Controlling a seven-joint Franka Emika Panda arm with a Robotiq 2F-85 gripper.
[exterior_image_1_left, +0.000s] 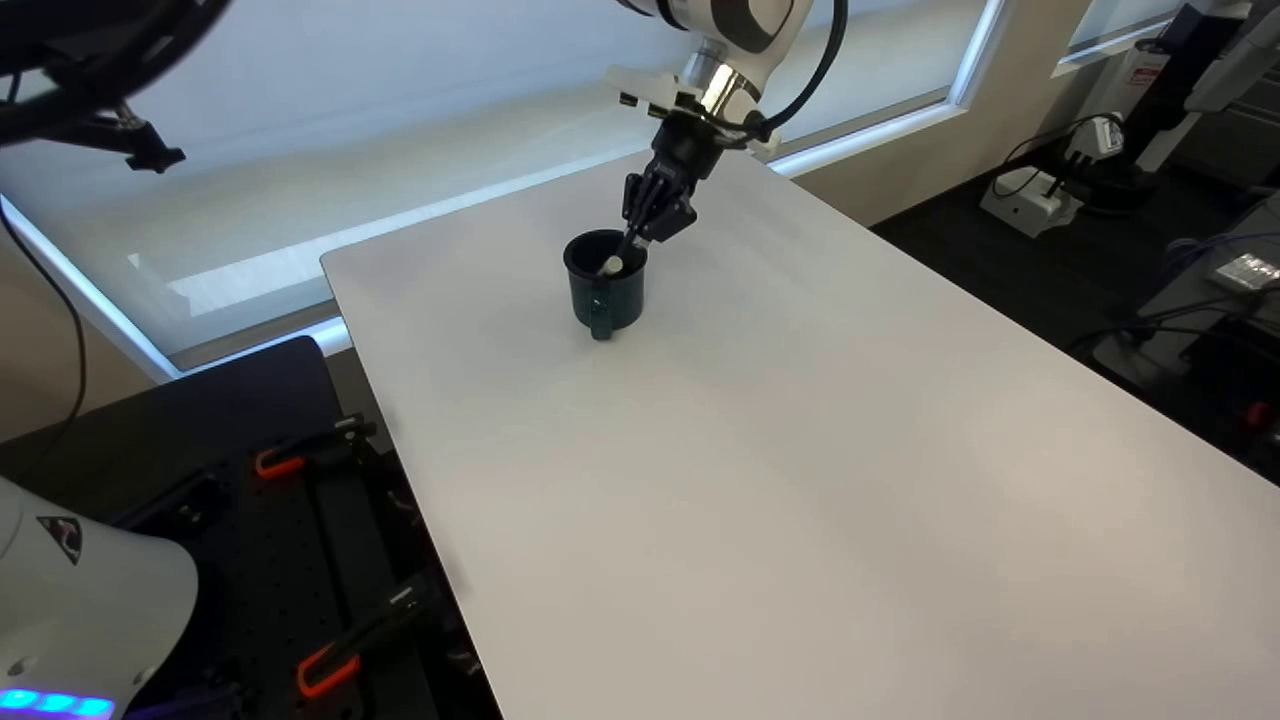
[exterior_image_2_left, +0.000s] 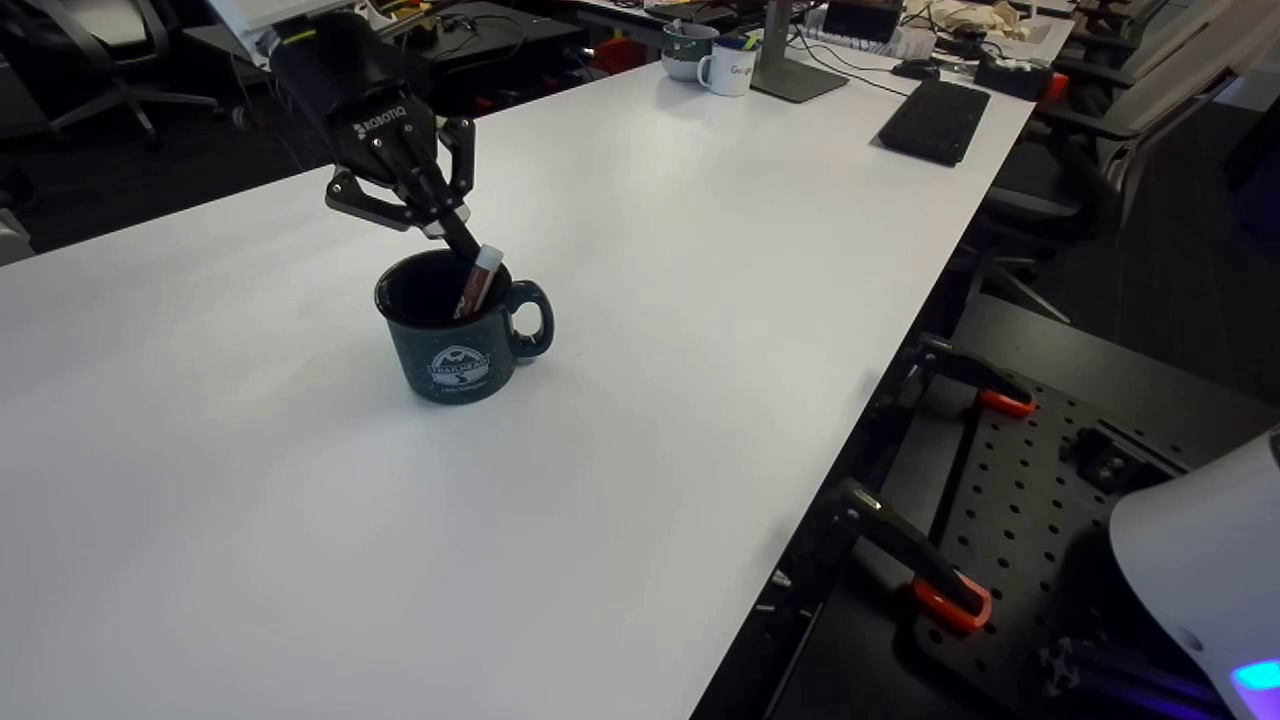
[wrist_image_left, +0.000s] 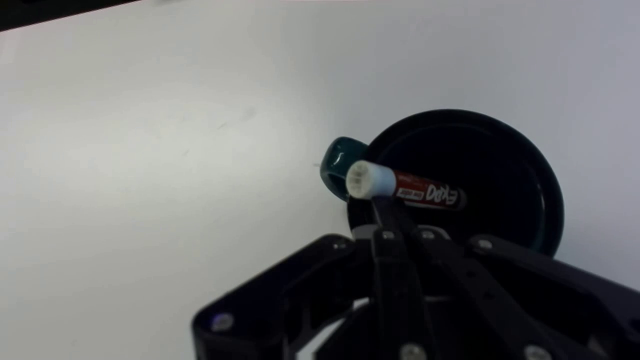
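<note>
A dark green speckled mug (exterior_image_2_left: 446, 360) stands upright on the white table, its handle (exterior_image_2_left: 536, 322) to the right in exterior view 2. Inside it leans a red-labelled Expo marker (wrist_image_left: 427, 191), whose white end (wrist_image_left: 370, 180) rests up near the rim by the handle. My gripper is shut, its fingertips at the mug's mouth and close beside the marker. Nothing shows between the fingers (exterior_image_2_left: 455, 232); the marker lies past them, and whether they touch it I cannot tell. In exterior view 1 the mug (exterior_image_1_left: 606, 300) sits just left of my gripper (exterior_image_1_left: 633, 242).
Around the mug the white table (exterior_image_1_left: 768, 480) is clear. Farther off in exterior view 2 are a white mug (exterior_image_2_left: 728, 70), another dark mug (exterior_image_2_left: 687, 48), a monitor stand (exterior_image_2_left: 792, 78) and a keyboard (exterior_image_2_left: 936, 120). Orange-tipped clamps (exterior_image_2_left: 954, 602) line a table edge.
</note>
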